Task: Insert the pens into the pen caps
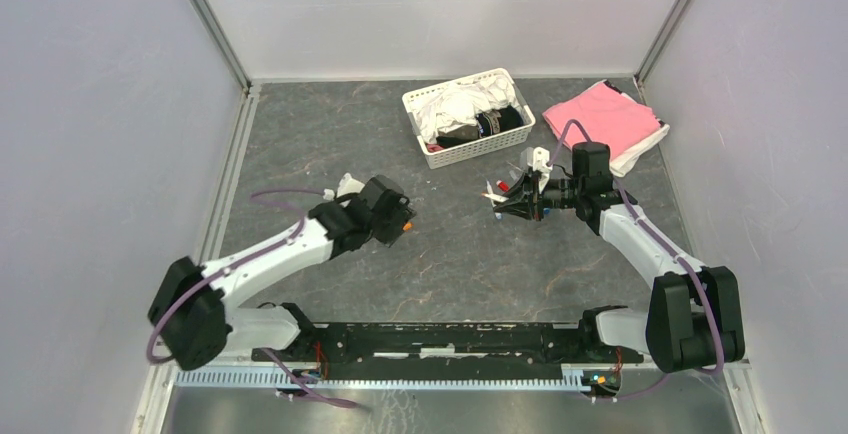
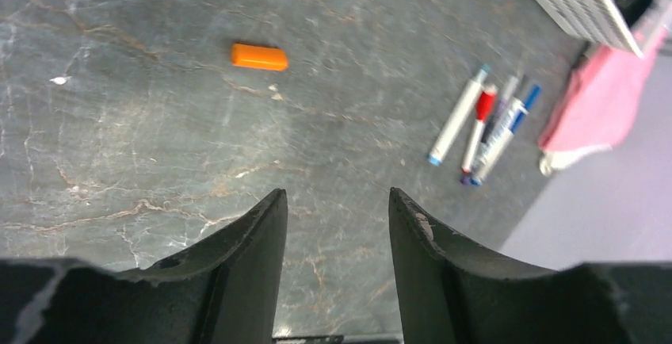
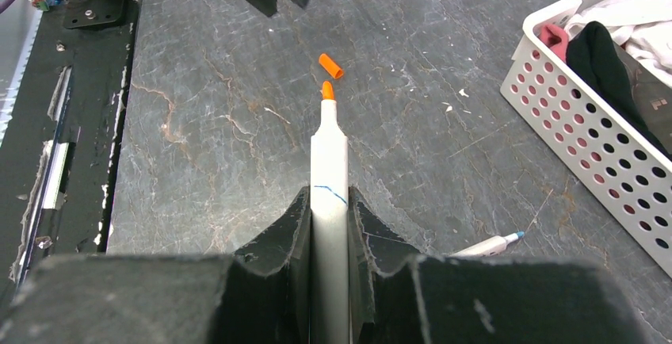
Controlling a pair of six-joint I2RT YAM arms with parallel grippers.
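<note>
My right gripper [image 1: 510,197] is shut on a white pen [image 3: 329,162] with an orange tip, held over the table at right. An orange cap lies on the table, partly behind my left gripper in the top view; in the right wrist view it sits just beyond the held pen's tip. My left gripper is open above the table near that cap, nothing between its fingers. Several other pens [image 2: 460,114], with blue, red and dark parts, lie together on the table by my right gripper.
A white basket [image 1: 440,157] of clothes stands at the back centre, with folded pink and white cloths [image 1: 600,119] at the back right. The table's middle and left are mostly clear. Side walls border the workspace.
</note>
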